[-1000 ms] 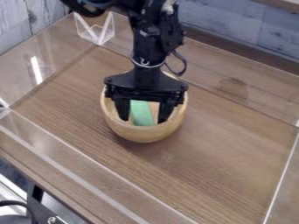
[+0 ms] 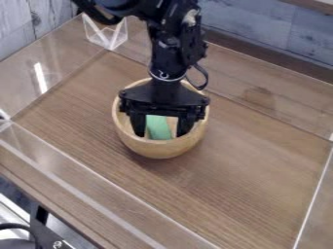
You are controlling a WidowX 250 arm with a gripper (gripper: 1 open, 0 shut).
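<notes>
My black gripper [image 2: 162,121] is down over a round wooden bowl [image 2: 163,147] in the centre of the camera view, its open fingers reaching into it on both sides of a light green object [image 2: 158,126]. The arm comes from the top and hides the back of the bowl. I cannot tell if the fingers touch the green object.
The wooden table [image 2: 247,185] is clear to the right and front. A clear plastic V-shaped piece [image 2: 107,29] stands at the back left. A panelled wall [image 2: 267,39] runs behind the table.
The gripper has shifted very slightly, staying over the bowl. The green object stays in the bowl.
</notes>
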